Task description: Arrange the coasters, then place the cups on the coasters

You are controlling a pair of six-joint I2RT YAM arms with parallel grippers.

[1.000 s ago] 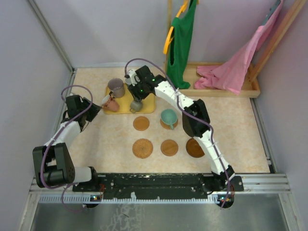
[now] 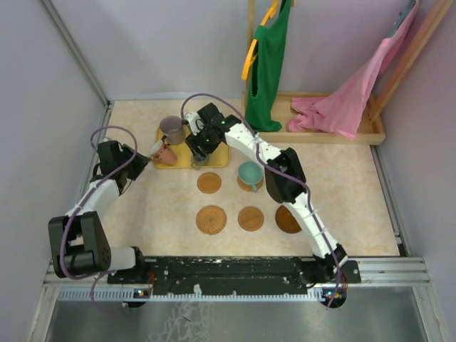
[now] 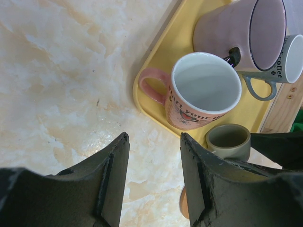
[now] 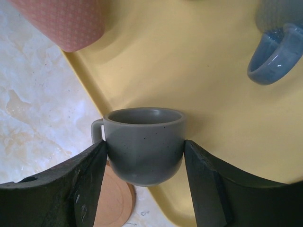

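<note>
A small grey cup (image 4: 144, 149) sits at the near edge of the yellow tray (image 2: 222, 158), its handle pointing left in the right wrist view. The fingers of my right gripper press against both its sides, so it is shut on the cup. From above, that gripper covers most of the cup (image 2: 199, 162). Just in front of the tray lies a round brown coaster (image 2: 209, 183), partly visible below the cup in the right wrist view. My left gripper stands open and empty over the table, left of the tray.
A pink cup (image 3: 189, 104), a mauve mug (image 3: 222, 28) and a blue-grey mug (image 4: 279, 47) share the tray. A teal cup (image 2: 250, 173) stands on another coaster. Larger round coasters (image 2: 211, 219) lie nearer the front. Table space at the left front is clear.
My right gripper has moved down and slightly toward the front onto the grey cup, hiding more of it from above. The left arm has stayed still.
</note>
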